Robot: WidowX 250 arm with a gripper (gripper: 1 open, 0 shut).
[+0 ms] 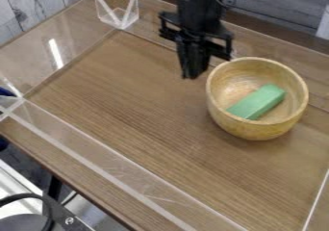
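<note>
The black gripper [193,64] hangs at the upper middle, just left of and above a wooden bowl [232,117]. It looks shut, with nothing visible between its fingers. Inside the bowl, on the right side, lies a green block [259,103].
The wooden table [115,129] is bare across the left and front. A clear plastic object [117,12] sits at the back left. A dark cable [45,206] loops at the front left corner.
</note>
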